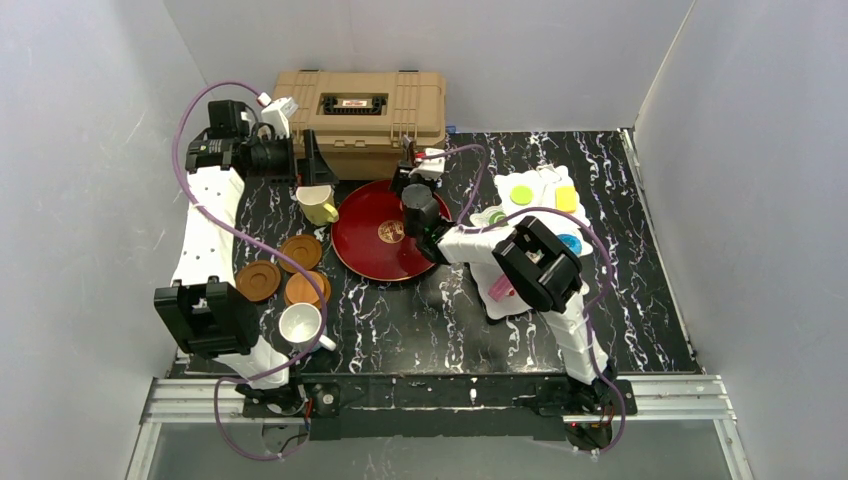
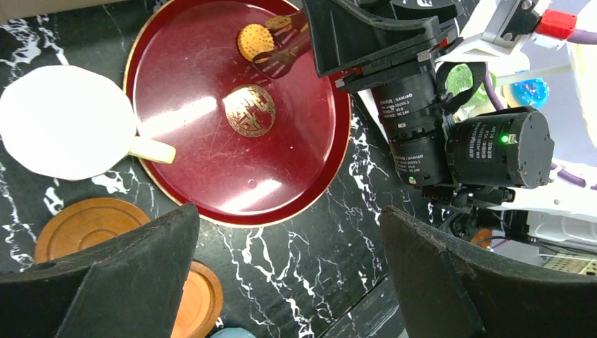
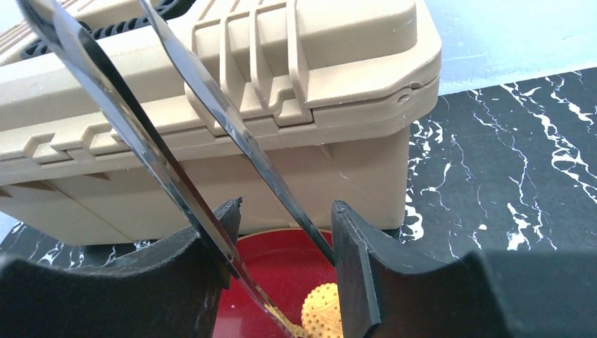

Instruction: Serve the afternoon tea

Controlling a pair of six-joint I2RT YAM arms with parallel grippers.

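Note:
In the left wrist view, a round yellow biscuit lies on the red plate beside the spread tips of the tongs. The shiny tongs stand between the fingers of my right gripper, which is open around them, one tong arm near each finger. The tips reach down towards the plate next to the biscuit. My left gripper is open with nothing between its fingers. From above it hangs over the yellow cup, left of the plate. A white cup stands nearer the front.
Several brown wooden coasters lie left of the plate. The tan case closes off the back. On the right, a white tray carries colourful items under the right arm. Bare marble lies in front of the plate.

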